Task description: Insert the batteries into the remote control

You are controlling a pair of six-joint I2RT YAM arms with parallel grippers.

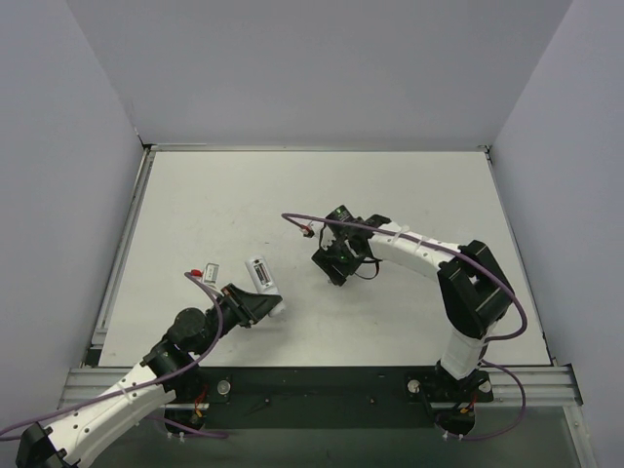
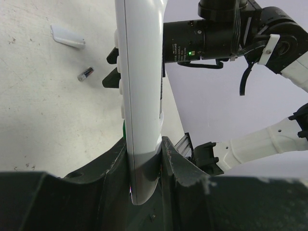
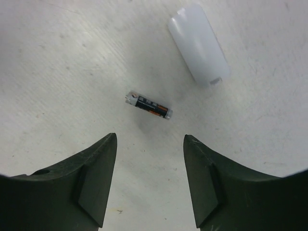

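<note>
The white remote control (image 1: 260,273) is held tilted above the table, and my left gripper is shut on its lower end. A dark compartment shows in its upper part in the top view; whether a battery lies inside, I cannot tell. One loose battery, black with orange marks, lies on the table, also visible in the left wrist view as a small battery (image 2: 85,73). Above it hovers my right gripper, its fingers apart and nothing between them. The white battery cover (image 3: 198,45) rests on the table near the battery, not touching it.
Bare white table (image 1: 224,185) stretches across the back and left. Grey walls (image 1: 322,68) stand around it. A purple cable (image 1: 419,237) runs loosely along the right arm.
</note>
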